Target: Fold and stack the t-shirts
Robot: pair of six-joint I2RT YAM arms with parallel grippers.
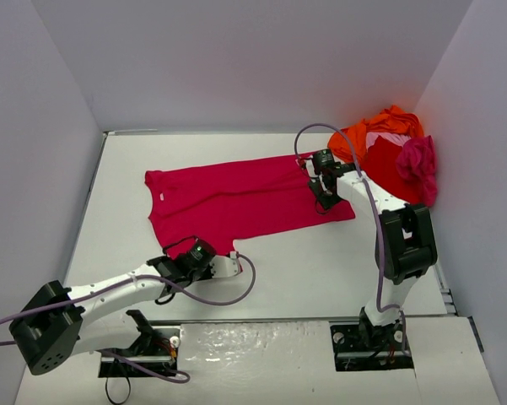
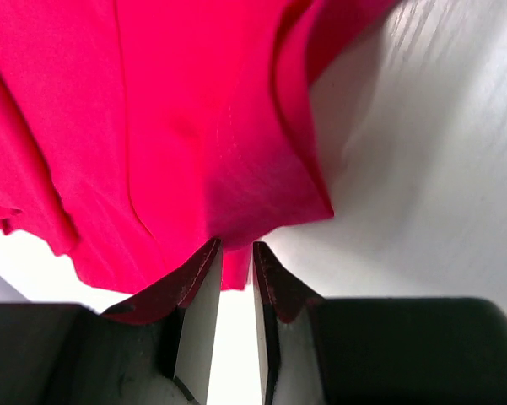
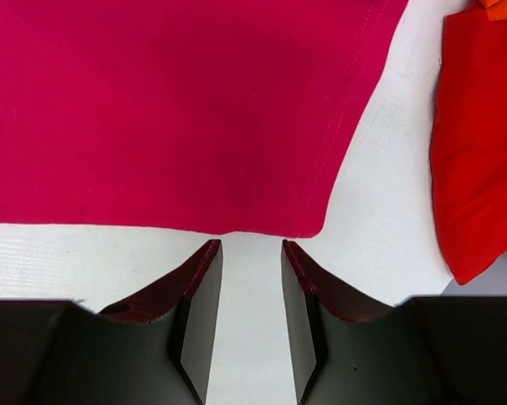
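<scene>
A crimson t-shirt (image 1: 261,211) lies spread wide over the table, one long half folded along its length. The sleeve at its front left sticks out toward the table's front edge. Over that sleeve is my left gripper, slightly open, its fingertips close to the cloth edge; a raised fold of sleeve fabric (image 2: 266,181) stands just ahead of them. Over the shirt's right end, the right gripper is open with nothing between its fingers, near the front right corner of the shirt (image 3: 308,224). In the top view, the arms hide both sets of fingertips.
Orange, red and pink garments (image 1: 396,160) sit in a heap at the back right, close to the right arm. White table (image 1: 295,274) is bare in front of the shirt. Grey walls enclose the left, back and right.
</scene>
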